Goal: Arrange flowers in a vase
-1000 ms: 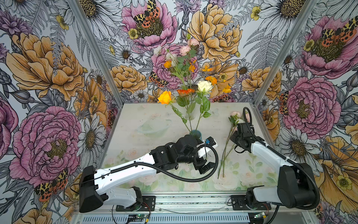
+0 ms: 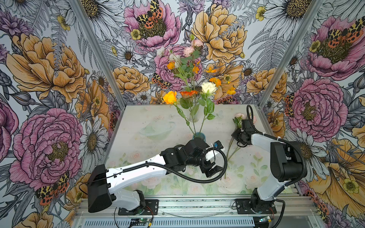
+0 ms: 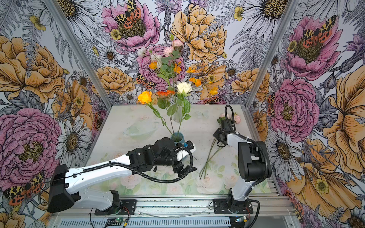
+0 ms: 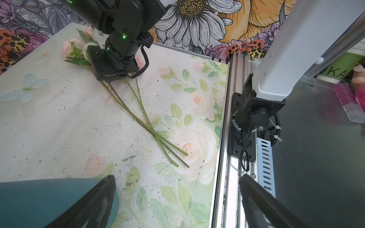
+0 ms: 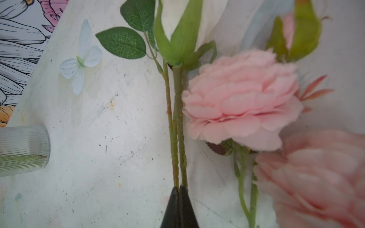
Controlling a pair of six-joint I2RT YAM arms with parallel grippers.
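Observation:
A teal vase [image 2: 199, 136] holds a yellow rose [image 2: 170, 97], a white rose [image 2: 208, 88] and an orange flower. Just in front of it, my left gripper is open and empty, one finger overlapping the vase [image 4: 45, 203] in its wrist view. Pink flowers [image 5: 243, 100] and a white rose [image 5: 178, 28] lie on the table's right side. Over their stems [image 4: 138, 119] is my right gripper, shut. The white rose's stems [image 5: 175, 133] run down to its fingertips; whether any are pinched between them cannot be told.
Behind the teal vase stands a clear ribbed vase [image 5: 24, 150], with more orange, pink and white flowers [image 2: 186, 64] above it. Table space is free at left, where a pale green dish-like shape [image 2: 157, 129] shows.
My right arm has reached forward and leftward, its gripper now over the stems. The left arm has shifted slightly right. In the teal vase the yellow rose has swayed a little.

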